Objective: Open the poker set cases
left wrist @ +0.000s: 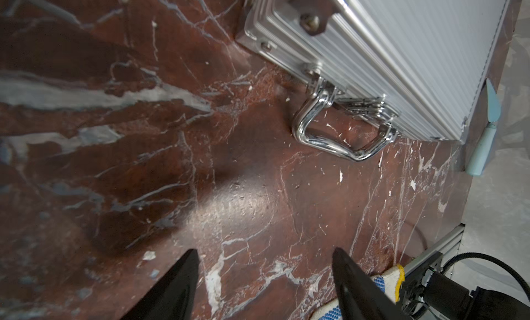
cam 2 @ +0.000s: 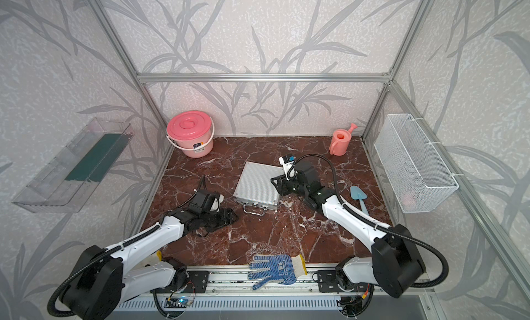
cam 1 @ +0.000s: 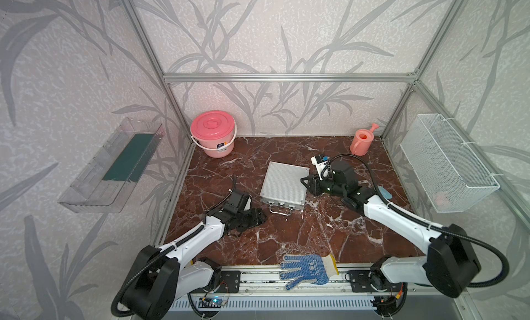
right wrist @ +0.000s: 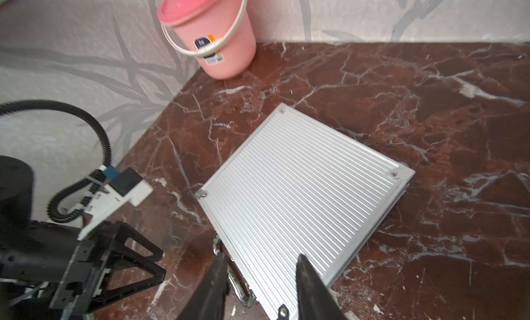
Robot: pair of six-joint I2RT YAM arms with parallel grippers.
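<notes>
A silver ribbed poker set case lies flat on the dark red marble table, lid down, its metal handle facing the front. At the case's front left, my left gripper is apart from it; in the left wrist view its fingers stand wide open with bare table between them. My right gripper is by the case's right side. The right wrist view puts its tips part open over the lid's near corner; whether they touch the case cannot be made out. The latches are too small to read clearly.
A pink lidded bucket stands at the back left, a watering can at the back right. A light blue trowel lies at the right. Gloves rest along the front rail. The table's middle front is clear.
</notes>
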